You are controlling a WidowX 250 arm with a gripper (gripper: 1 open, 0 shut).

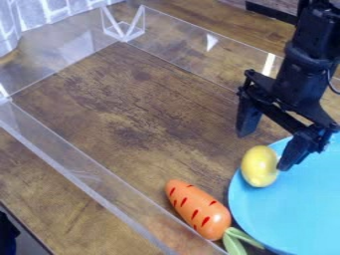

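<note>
My black gripper point(276, 133) hangs open at the right, just above a light blue plate point(299, 214), its two fingers spread with nothing held. A yellow lemon-like object point(259, 165) rests on the plate's left part, just below the fingers. A toy orange carrot point(198, 207) with red stripes and green leaves lies beside the plate at the bottom, outside it.
Clear plastic walls point(93, 189) border the wooden surface point(119, 120) on the left, back and front, with a clear bracket point(122, 24) at the back corner. The middle and left of the surface are free. A white striped object stands at the upper left.
</note>
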